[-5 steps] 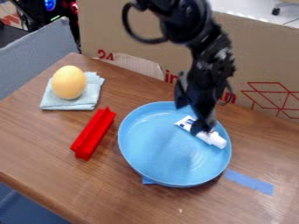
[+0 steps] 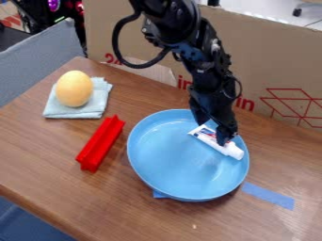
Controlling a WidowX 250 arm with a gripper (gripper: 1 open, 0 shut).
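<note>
The black gripper (image 2: 217,127) points down over the back right part of the blue plate (image 2: 176,165), its fingers at a white tube (image 2: 231,149) lying on the plate. It is open; whether the fingertips touch the tube is hard to tell. A red bar-shaped object (image 2: 101,143) lies left of the plate. A ball-shaped yellow object (image 2: 74,88) rests on a folded light-blue cloth (image 2: 66,108) at the back left.
A cardboard box (image 2: 277,66) stands along the back. A grey padded edge (image 2: 32,61) is at the left. Bare wooden table (image 2: 101,202) is free at the front, with blue tape (image 2: 269,196) right of the plate.
The arm has shifted slightly since a second ago and looks sharper now, staying over the tube. The objects on the table look unmoved.
</note>
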